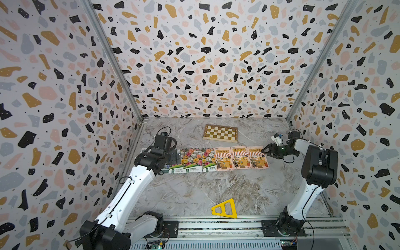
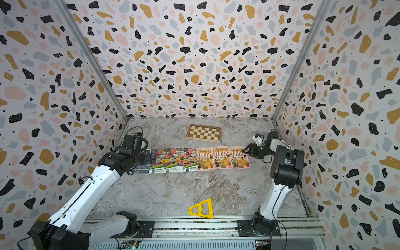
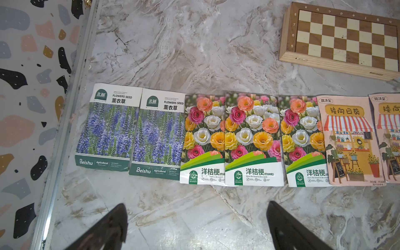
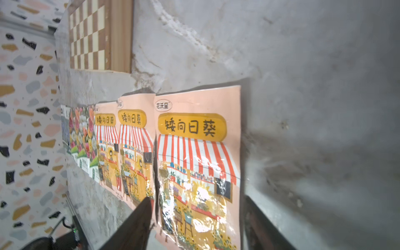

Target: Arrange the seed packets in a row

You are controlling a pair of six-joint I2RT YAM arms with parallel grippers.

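Note:
Several seed packets lie side by side in one row. Lavender packets (image 3: 110, 127) are at the left end. Rose-coloured flower packets (image 3: 254, 139) fill the middle. Sunflower packets (image 1: 223, 158) with striped awnings make up the right end. The rightmost sunflower packet (image 4: 198, 166) lies flat against its neighbour, edges close together. My right gripper is open above this packet's lower part, its blurred fingers apart on either side. My left gripper stands open over bare table in front of the lavender and rose packets, nothing between its fingers.
Behind the row lies a wooden chessboard (image 1: 220, 133). A yellow frame-shaped piece (image 1: 224, 208) rests near the front edge. Marble table is free in front of the row and right of it. Patterned walls enclose the sides and back.

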